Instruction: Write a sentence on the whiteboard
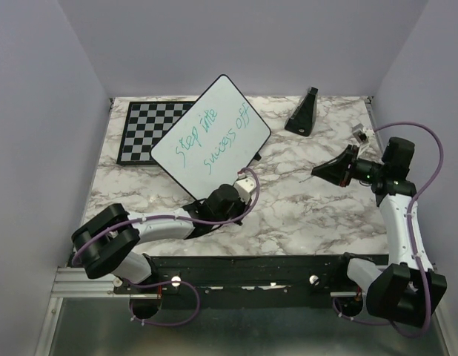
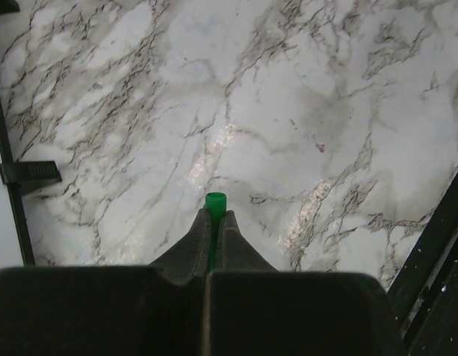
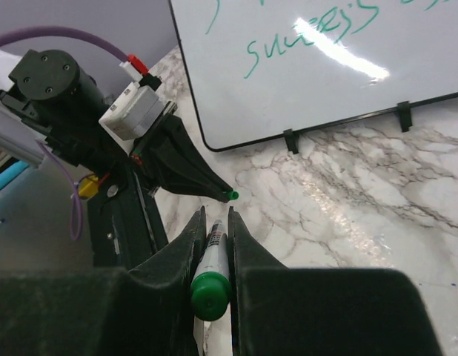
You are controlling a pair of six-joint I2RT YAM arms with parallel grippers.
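A tilted whiteboard (image 1: 242, 144) bears green handwriting, "step into" and "success off". My left gripper (image 1: 241, 221) is low over the table, off the board's lower corner. In the left wrist view, a small green marker cap (image 2: 216, 201) stands between its shut fingers; the same cap (image 3: 232, 195) shows at its tips in the right wrist view. Well right of the board, my right gripper (image 1: 316, 175) is shut on a white marker (image 3: 215, 254) with a green end toward the camera. The marker's far tip (image 1: 304, 180) looks thin in the top view, apart from the board.
A black-and-white checkerboard (image 1: 149, 132) lies behind the board's left side. A black wedge-shaped object (image 1: 303, 115) stands at the back right. Small black clips (image 3: 290, 141) hold the board's edge. Bare marble table (image 1: 288, 222) lies between the arms.
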